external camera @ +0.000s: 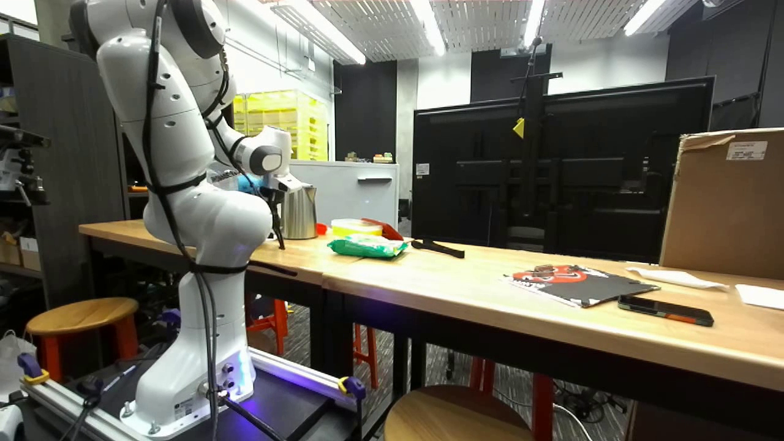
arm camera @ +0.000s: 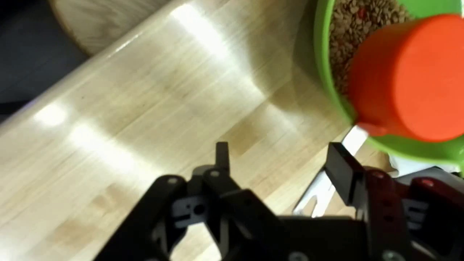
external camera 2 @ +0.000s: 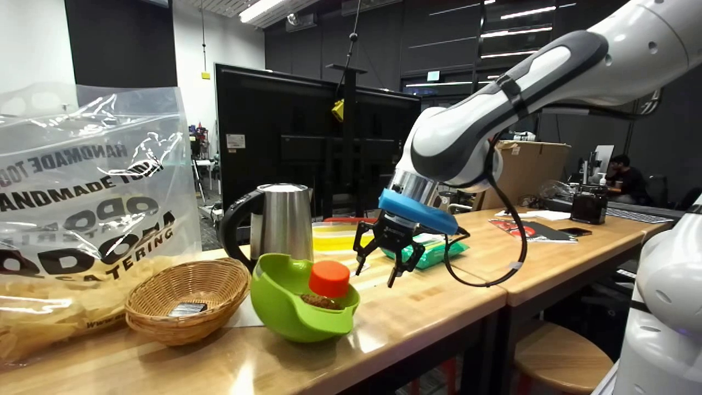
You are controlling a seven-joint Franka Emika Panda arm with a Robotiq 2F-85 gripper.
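My gripper (external camera 2: pixel 376 279) hangs above the wooden table, its fingers apart and nothing between them. To its left in the second exterior view stands a green bowl (external camera 2: pixel 283 303), with an upside-down orange measuring cup over it. The wrist view shows the orange measuring cup (arm camera: pixel 428 78) up close, brown grains in the green bowl (arm camera: pixel 324 52), and the cup's handle sticking out above the table, partly behind one finger (arm camera: pixel 343 169). Only the blue top and dark parts of the gripper (external camera: pixel 277 220) show in the first exterior view, next to the kettle.
A steel kettle (external camera 2: pixel 284 224), a wicker basket (external camera 2: pixel 177 332) and a large clear bag (external camera 2: pixel 98 197) stand around the bowl. Behind the gripper lies a green packet (external camera 2: pixel 431 250). Bare tabletop (arm camera: pixel 152 152) stretches along the table's edge.
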